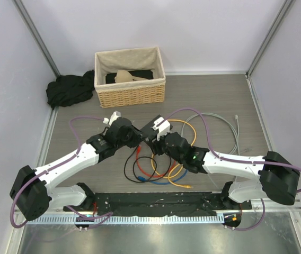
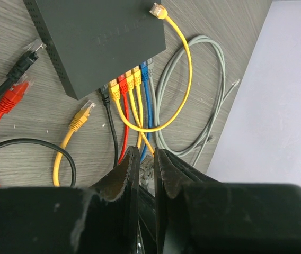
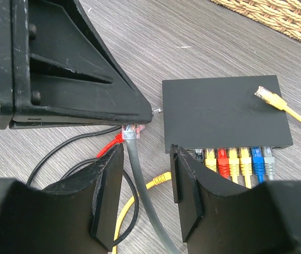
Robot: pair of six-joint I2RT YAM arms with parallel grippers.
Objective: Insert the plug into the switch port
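My left gripper is shut on a clear plug; in the right wrist view this plug (image 3: 131, 132) on a grey cable hangs just beneath the left gripper's body. My right gripper stands part open just below it, fingers either side of the grey cable. The black switch (image 3: 219, 111) lies beyond, to the right in that view, with a row of coloured plugs (image 3: 234, 164) along its front edge. In the top view both grippers meet over the switch and largely hide it.
Loose black, red and yellow cables (image 2: 65, 143) lie left of the switch, a yellow plug (image 3: 267, 96) on its top. A wicker basket (image 1: 132, 96) and black cloth (image 1: 68, 90) stand at the back. A grey cable coil (image 2: 214, 53) lies to the right.
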